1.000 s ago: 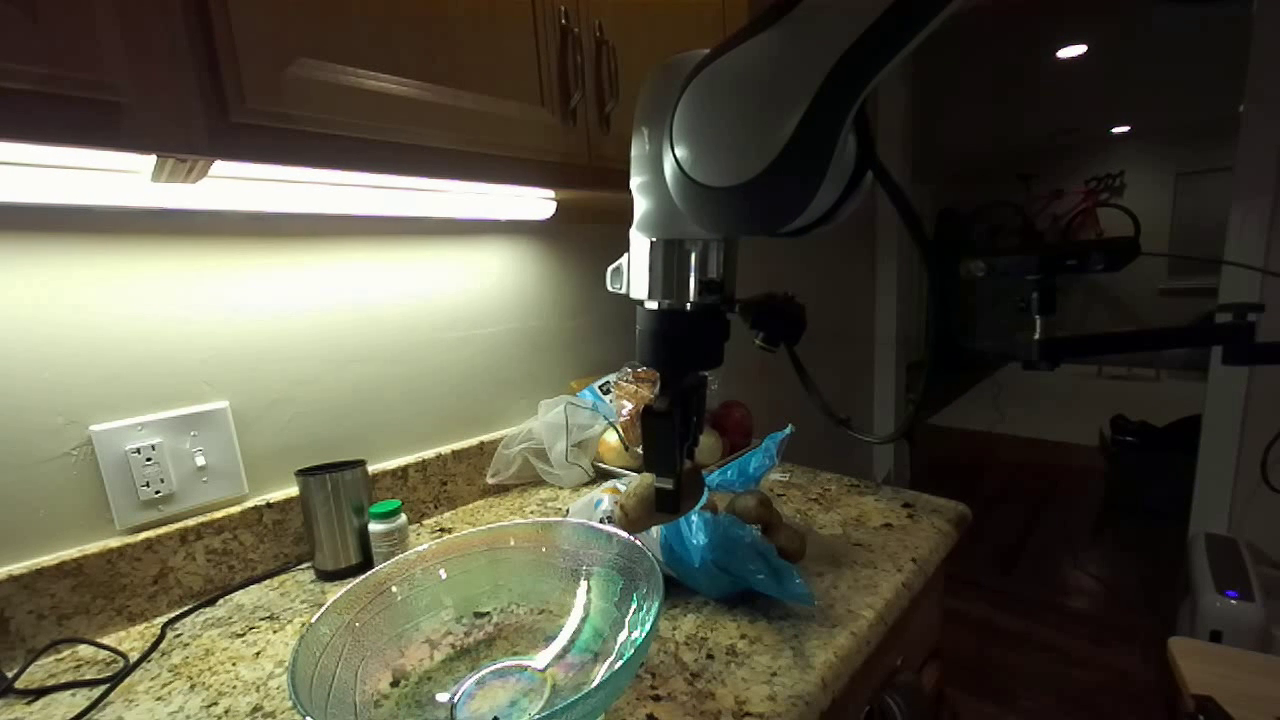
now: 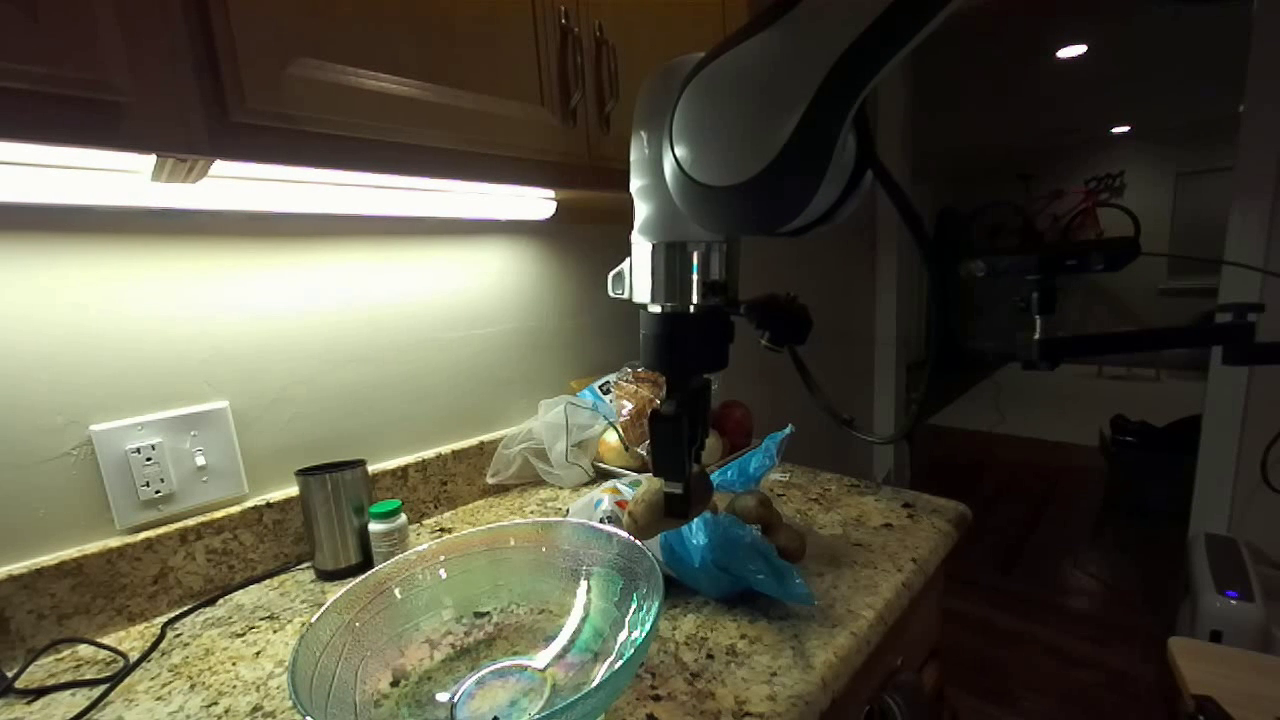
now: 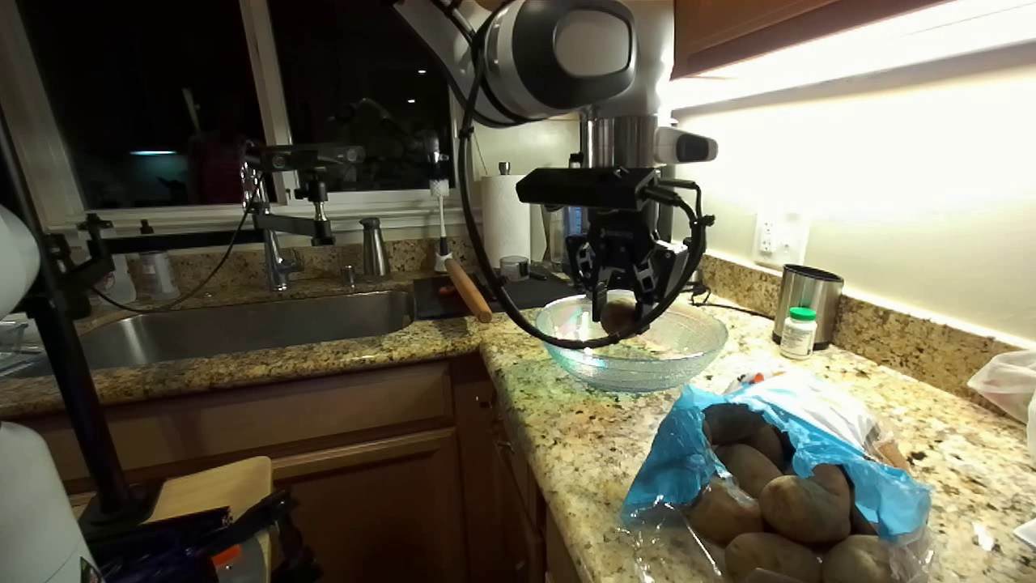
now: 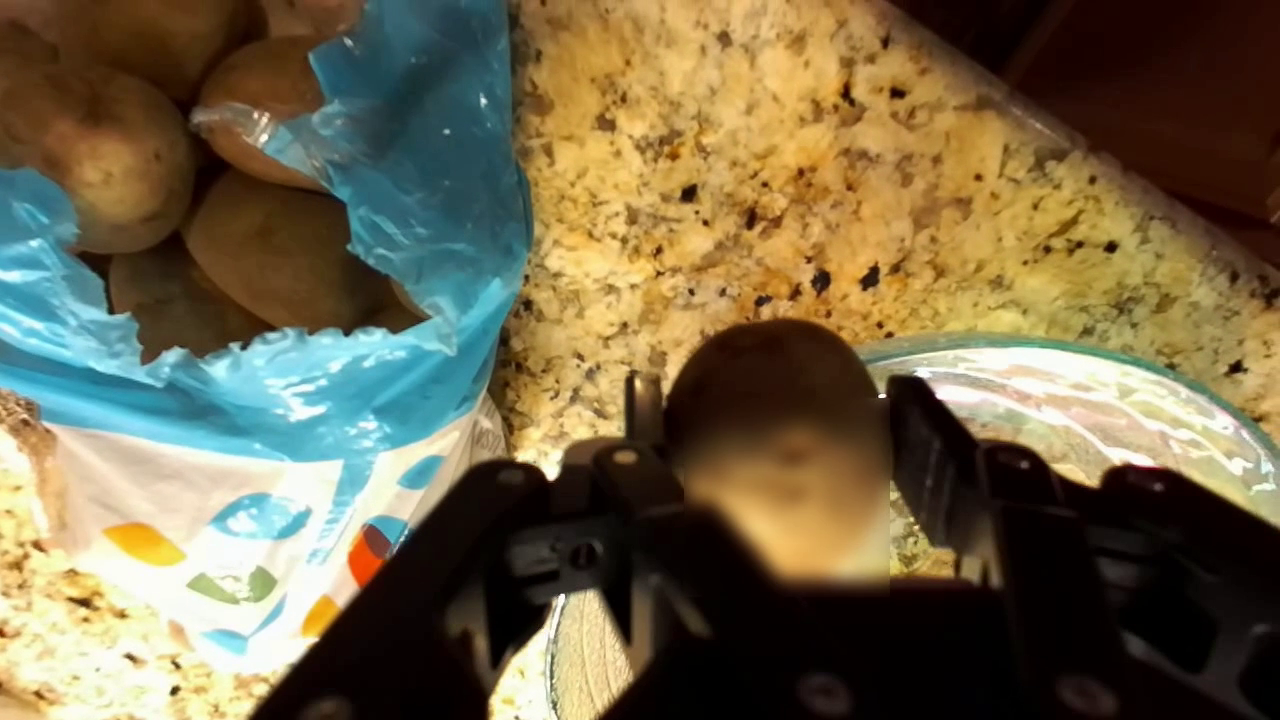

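Note:
A brown potato (image 4: 780, 420) is clamped between the two fingers of my gripper, which is shut on it. Exterior view 1 shows the gripper (image 2: 681, 486) pointing straight down, by the far rim of the clear glass bowl (image 2: 360, 612). From exterior view 2 the held potato (image 3: 619, 315) appears in front of the bowl (image 3: 631, 374), at about rim height. Inside the bowl no potato shows. An open blue and white bag (image 4: 444, 156) of several potatoes (image 4: 282, 246) lies on the counter beside the gripper.
Along the wall stand a steel cup (image 2: 336, 516) and a green-capped bottle (image 2: 387, 534). Behind the potato bag, a white plastic bag (image 2: 552, 444) rests near other produce. Bare granite counter (image 4: 720, 156) separates the potato bag from the counter's edge.
My gripper has shifted very slightly right and lower in exterior view 1, with the potato still between its fingers. The bowl and the bag have stayed put.

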